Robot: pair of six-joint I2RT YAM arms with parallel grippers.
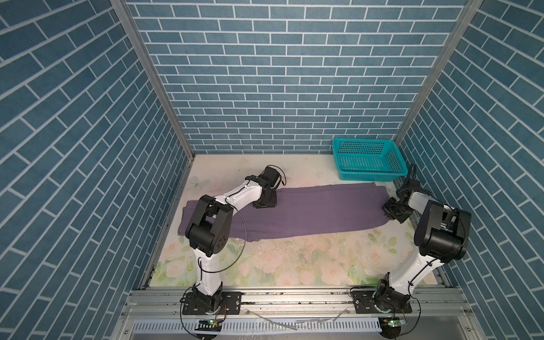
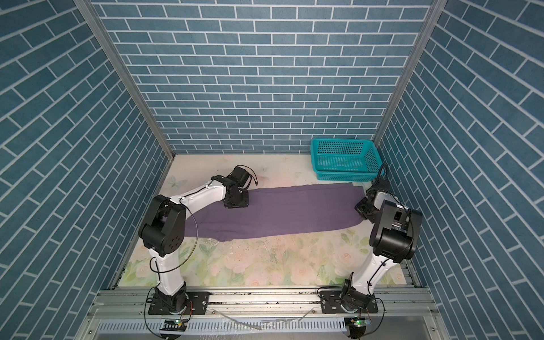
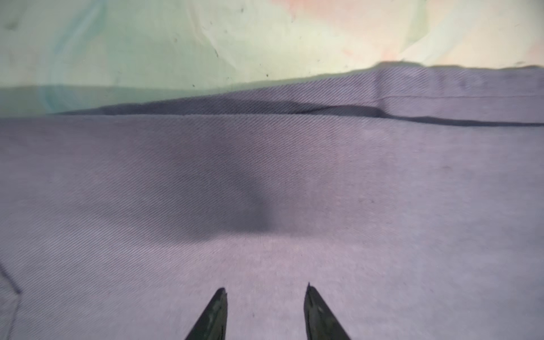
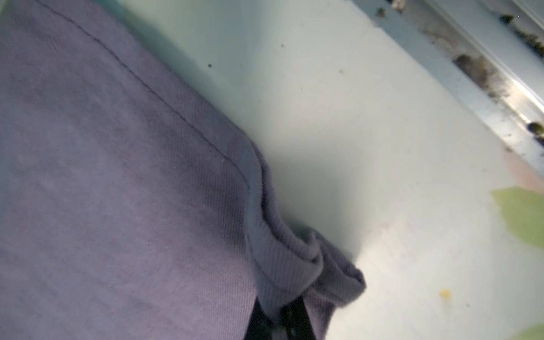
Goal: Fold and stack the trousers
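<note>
Purple trousers (image 1: 328, 210) lie stretched flat across the table, one leg over the other, with the hem end at the right. Over their left half hovers my left gripper, its fingertips parted and only flat cloth in view beneath them. At the right end my right gripper is shut on the hem corner; the cloth bunches and curls up between its fingers. In the top right view the right gripper (image 2: 365, 210) covers that corner.
A teal basket (image 1: 371, 175), empty, stands at the back right, close to the right arm. Bare flowered table (image 1: 317, 255) lies in front of the trousers. The right brick wall (image 1: 481, 170) is near the right arm.
</note>
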